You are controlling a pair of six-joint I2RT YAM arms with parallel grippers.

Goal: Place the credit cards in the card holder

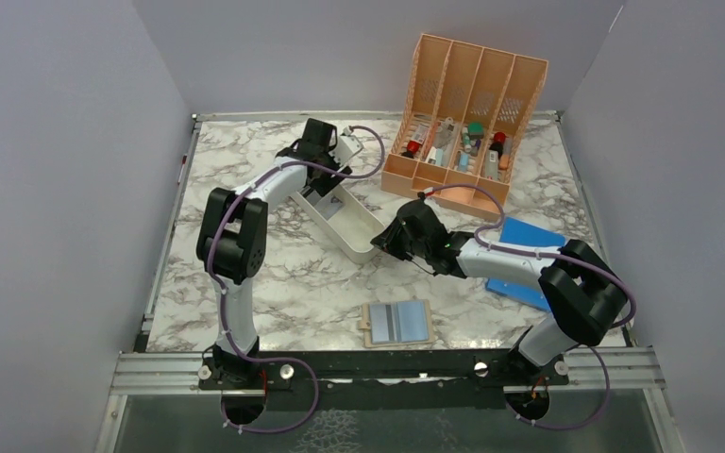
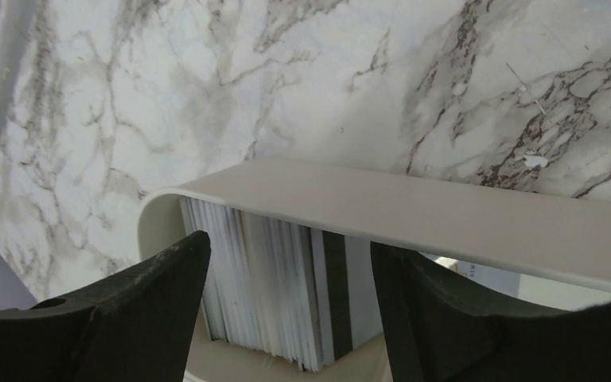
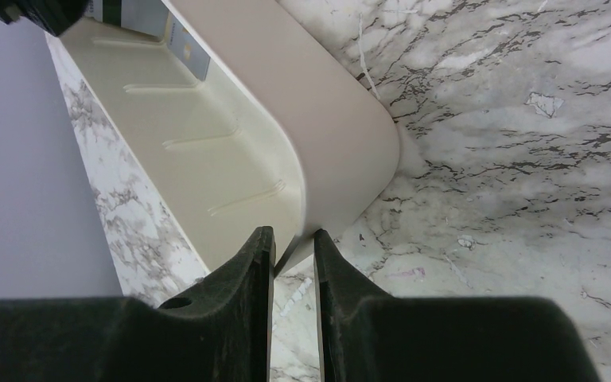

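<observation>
The long cream card holder [image 1: 353, 225] lies slantwise on the table. Packed upright at its far end is a row of cards [image 2: 258, 278], the one at the row's inner side bearing a dark stripe. Another card [image 3: 188, 48] lies in the holder beside that row. My left gripper hangs over this end with its fingers [image 2: 179, 278] spread apart, one on each side of the row. Nothing shows gripped between them. At the near end, my right gripper is shut on the holder's rim.
A peach-coloured divided organizer holds small items at the back right. A blue folder [image 1: 529, 241] lies partly beneath the right arm. Near the front edge is a flat wooden board [image 1: 397, 324] with bluish panels. Bare marble surrounds the holder's left side.
</observation>
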